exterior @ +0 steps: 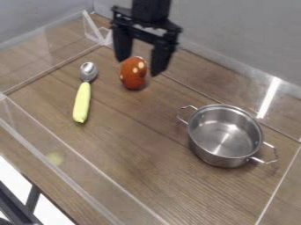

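My dark gripper [143, 44] hangs at the top centre of the camera view, blurred, just above and around the back of an orange-brown egg-shaped object [133, 75] with pale spots. I cannot tell whether it touches that object or how far its fingers stand apart. To the left, a silver spoon-like utensil [88, 72] lies above a pale yellow-green elongated object [83, 102]. A steel pot [223, 135] with two side handles stands on the right.
The wooden table [141, 167] is clear in the middle and front. A clear acrylic wall edge at the back left is beside my gripper. Walls border the back.
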